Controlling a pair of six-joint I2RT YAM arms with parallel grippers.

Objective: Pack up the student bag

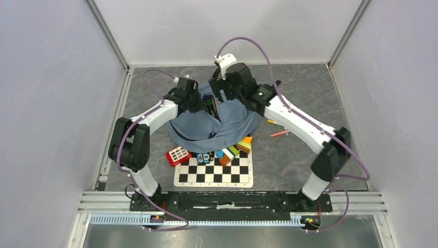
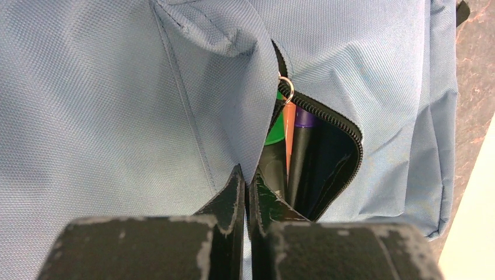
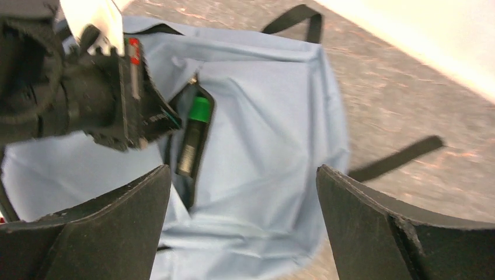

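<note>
The blue-grey bag (image 1: 235, 121) lies on the grey table, its zipped pocket open. My left gripper is shut on a fold of the bag's fabric (image 2: 257, 111) along the pocket's edge. Inside the pocket, the left wrist view shows a black marker with a green band (image 2: 272, 160), an orange one (image 2: 289, 125) and a black one with a purple band (image 2: 300, 151). My right gripper hangs above the bag, wide open and empty. In the top view the right arm (image 1: 299, 124) reaches across the bag's right side.
A chessboard sheet (image 1: 214, 178) lies in front of the bag. A red calculator-like toy (image 1: 178, 155), a small blue card (image 1: 205, 158) and colourful blocks (image 1: 227, 155) are by its far edge. Markers, one orange (image 1: 279, 133), lie right of the bag.
</note>
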